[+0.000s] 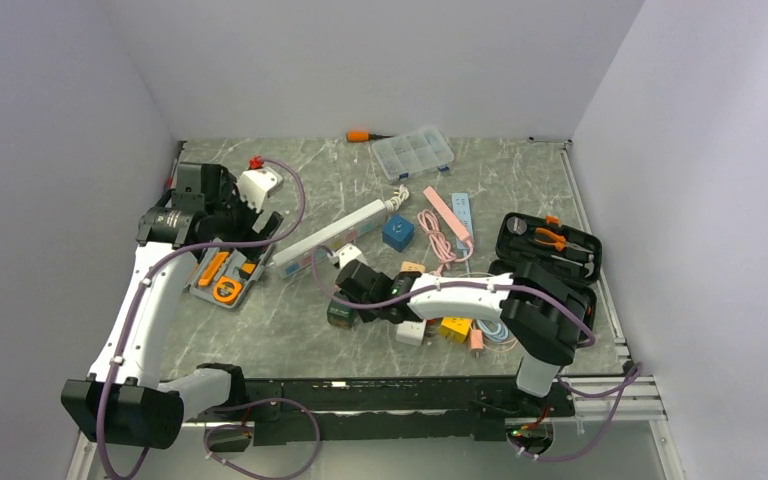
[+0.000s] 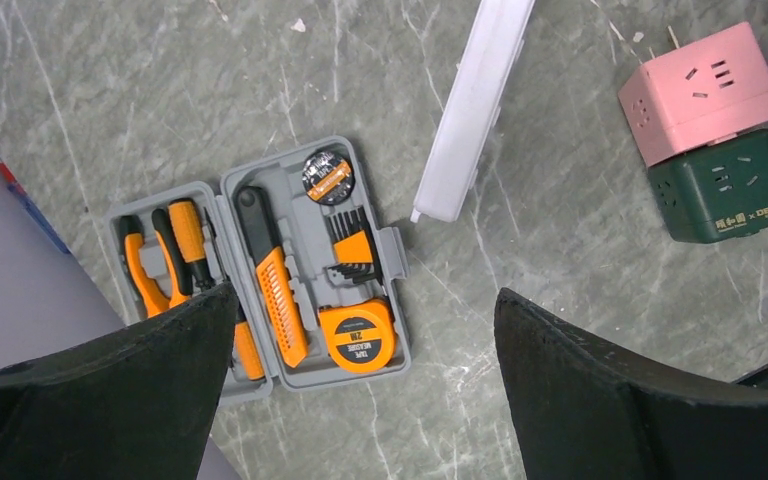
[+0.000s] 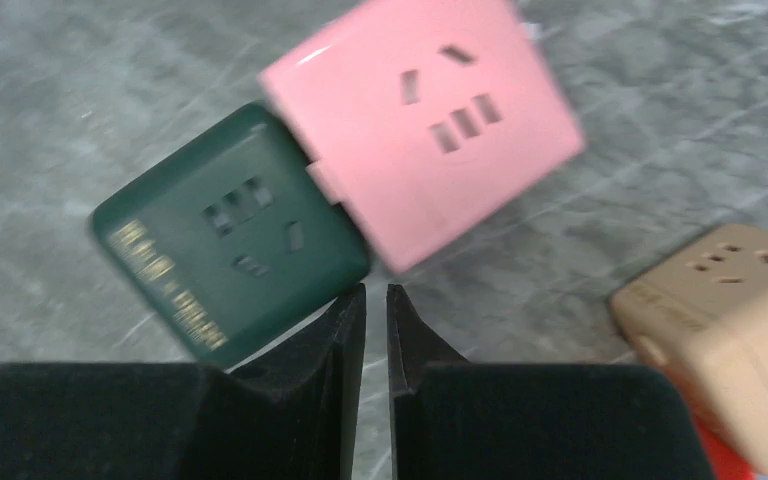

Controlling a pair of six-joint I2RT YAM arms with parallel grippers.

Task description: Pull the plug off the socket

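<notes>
A pink cube plug (image 3: pixel 430 120) and a dark green cube plug (image 3: pixel 230 235) sit side by side, touching, in the right wrist view. In the left wrist view the pink cube (image 2: pixel 705 85) shows metal prongs, and the green cube (image 2: pixel 730 190) adjoins it. My right gripper is shut to a thin slit, with nothing visible between its fingers. Its left fingertip lies against or very near the green cube's corner; contact is hard to tell. My left gripper stands open above the toolbox, holding nothing. From above, the right gripper hides the pink cube.
A white power strip (image 1: pixel 330 240) lies left of centre, beside a grey toolbox (image 2: pixel 310 375). Blue (image 1: pixel 398 232), yellow (image 1: pixel 455 328) and white (image 1: pixel 411 332) cubes surround the right arm, near coiled cords. A beige cube (image 3: pixel 740 320) stands right of my right gripper.
</notes>
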